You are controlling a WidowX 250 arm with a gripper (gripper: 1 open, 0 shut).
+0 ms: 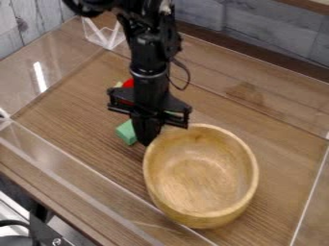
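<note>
My black gripper [149, 125] reaches down over the upper left rim of a wide, pale wooden bowl [201, 175]; whether anything is between its fingers is hidden. A green object [126, 133] lies on the wooden table just left of the bowl, partly behind the gripper. A small red object [127, 84] shows behind the arm, higher in the view.
The wooden table [58, 110] is clear to the left and to the right of the arm. A translucent object [103, 29] is at the back left. A raised wooden edge runs along the back right.
</note>
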